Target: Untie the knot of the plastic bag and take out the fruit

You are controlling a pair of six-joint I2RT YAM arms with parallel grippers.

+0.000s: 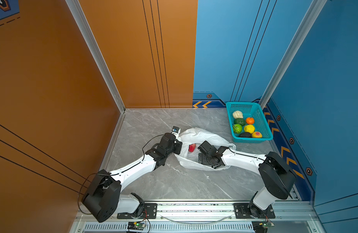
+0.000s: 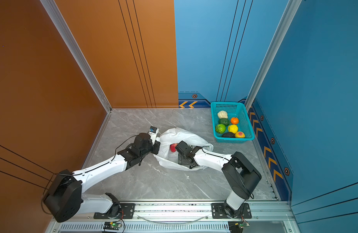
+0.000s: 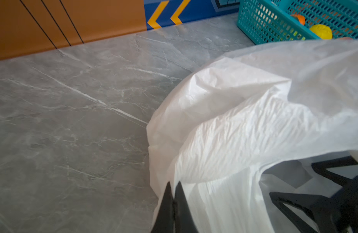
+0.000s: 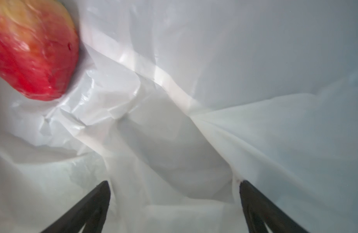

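Observation:
A white plastic bag [image 1: 198, 134] lies spread open at the table's centre, with a red fruit [image 1: 192, 147] inside, seen red-and-yellow in the right wrist view [image 4: 35, 50]. My left gripper is shut at the bag's left edge, with the white plastic at its fingertips; whether it pinches a fold is hard to tell. My right gripper stands open inside the bag, right of the red fruit, with only crumpled plastic beneath and between its fingers.
A teal basket [image 1: 269, 134] holding several fruits and vegetables stands at the back right. The grey table [image 1: 136, 128] is clear at the back left and in front of the bag.

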